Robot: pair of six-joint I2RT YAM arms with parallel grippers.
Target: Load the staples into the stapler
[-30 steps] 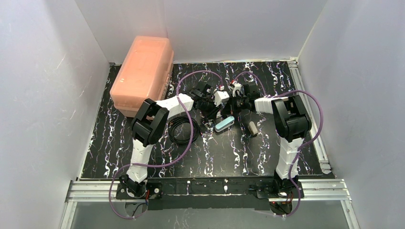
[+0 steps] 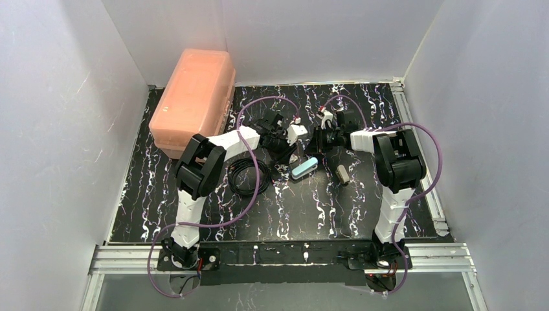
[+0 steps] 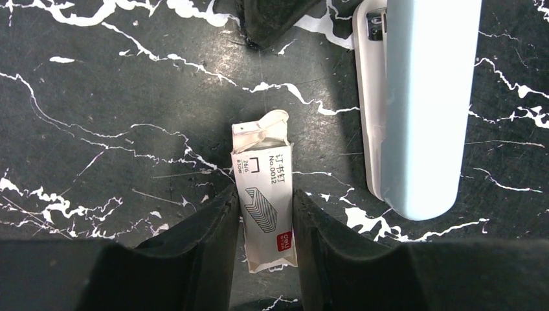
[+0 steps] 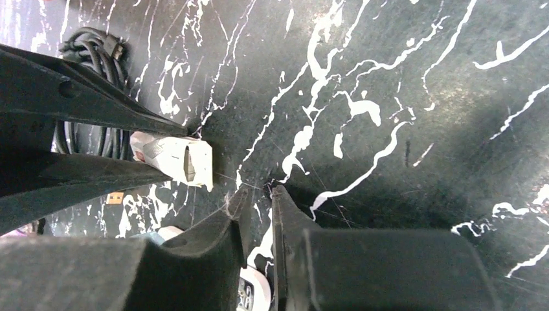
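A small white staple box, printed with 26/6 and a red corner mark, is held above the table. My left gripper is shut on its sides. The flap at one end of the box stands folded open, and its open end faces my right gripper. The stapler, light blue over a white base, lies beside the box. From above, the stapler sits just in front of both grippers. My right gripper is narrowly open, a short way right of the box, with nothing visible between its fingers. Whether staples are inside cannot be seen.
A coiled black cable lies left of the stapler, under the left arm's hose. On the right rests a small beige-and-dark block. A large orange case fills the back left. The front of the table is clear.
The right gripper has drawn away to the right from the box. My left gripper has shifted slightly left, still holding the box. The stapler has stayed in place.
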